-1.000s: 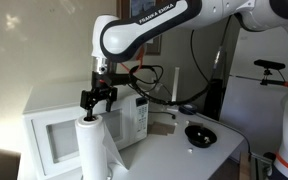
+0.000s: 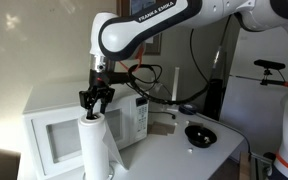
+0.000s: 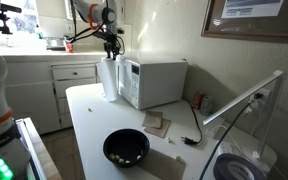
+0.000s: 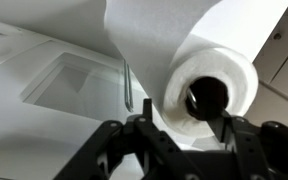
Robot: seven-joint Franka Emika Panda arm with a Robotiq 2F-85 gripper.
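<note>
A white paper towel roll (image 2: 94, 150) stands upright on the counter, a loose sheet hanging from its side. My gripper (image 2: 95, 107) points down at the top of the roll. In the wrist view, the roll's round end (image 4: 246, 85) shows its dark hollow core. The gripper's fingers (image 4: 142, 128) are apart there, one near the outer edge of the roll and the other by the core. Part of the roll's rim lies between them in that view. Whether either finger touches the paper cannot be made out.
A white microwave (image 3: 154, 82) stands right beside the roll. A black bowl with a few small white items in it lies farther along the white counter, with a brown board (image 3: 156, 122) and a cable (image 3: 192, 122) near the wall. Between bowl and roll the counter is mostly clear.
The gripper's fingers look a little closer together over the top of the roll than a second ago. The roll has stayed in place.
</note>
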